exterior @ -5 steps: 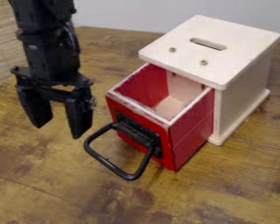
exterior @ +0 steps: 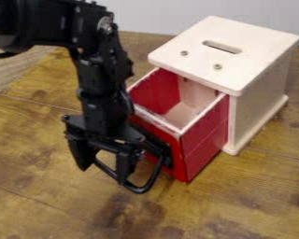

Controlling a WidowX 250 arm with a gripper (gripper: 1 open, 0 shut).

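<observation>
A pale wooden box (exterior: 263,91) holds a red drawer (exterior: 202,140), pulled out toward the front left, its inside pale and empty. The drawer's black loop handle (exterior: 142,187) hangs low at its front. My black gripper (exterior: 105,149) is over the handle, in front of the drawer's left face. Dark parts overlap, so I cannot tell whether its fingers are shut or on the handle.
Bare wooden table (exterior: 52,201) fills the front and left. A straw-coloured mat lies at the upper left edge. The box stands at the back right.
The gripper has moved right from beside the drawer to over its handle. The drawer and box appear unmoved.
</observation>
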